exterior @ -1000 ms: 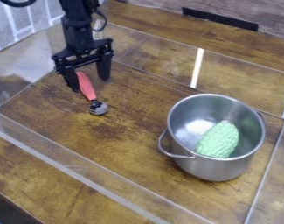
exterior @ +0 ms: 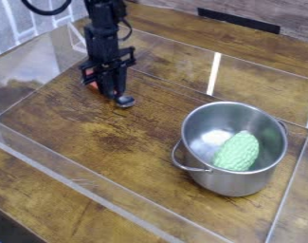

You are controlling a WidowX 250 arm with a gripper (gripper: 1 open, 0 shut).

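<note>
My black gripper (exterior: 103, 76) hangs at the upper left of the camera view, low over the wooden table. It is shut on a red-handled utensil with a silver head (exterior: 120, 101), which is mostly hidden behind the fingers. A steel pot (exterior: 207, 128) stands at the right with a green corn cob (exterior: 237, 151) inside.
The wooden table (exterior: 105, 152) is bare in the middle and lower left. Pale strips run along its left and right sides.
The gripper has come down over the utensil and taken hold of it. The utensil's head has shifted up and right, and its red handle is now largely covered.
</note>
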